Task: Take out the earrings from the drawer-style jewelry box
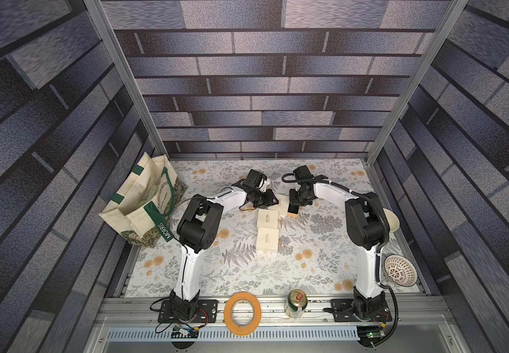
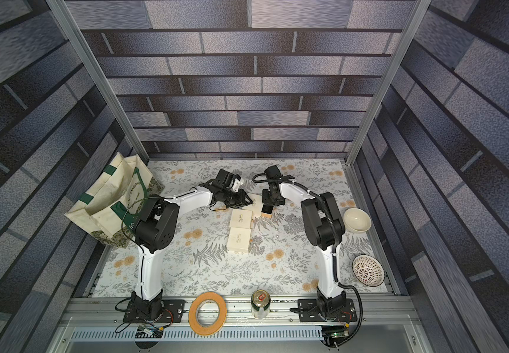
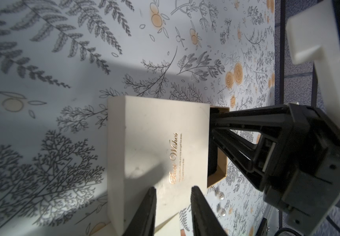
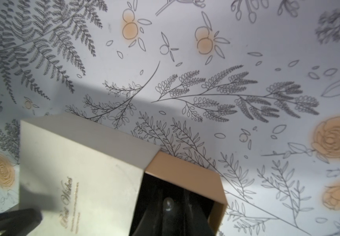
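Note:
A cream jewelry box (image 3: 158, 149) lettered "Best Wishes" has its drawer (image 4: 185, 177) pulled out to the right, showing a dark lining. My right gripper (image 1: 295, 200) reaches down into the drawer; in the right wrist view its fingers are part open around a small pale, glinting bead, apparently an earring (image 4: 168, 203); whether it grips it is unclear. My left gripper hangs over the box's lid side, fingers apart with nothing seen between them.
Two more cream boxes (image 1: 267, 240) lie in front. A tote bag (image 1: 139, 206) stands left, a bowl (image 2: 357, 219) and woven basket (image 2: 368, 270) right, a tape roll (image 1: 231, 313) and can (image 1: 296, 303) at the front.

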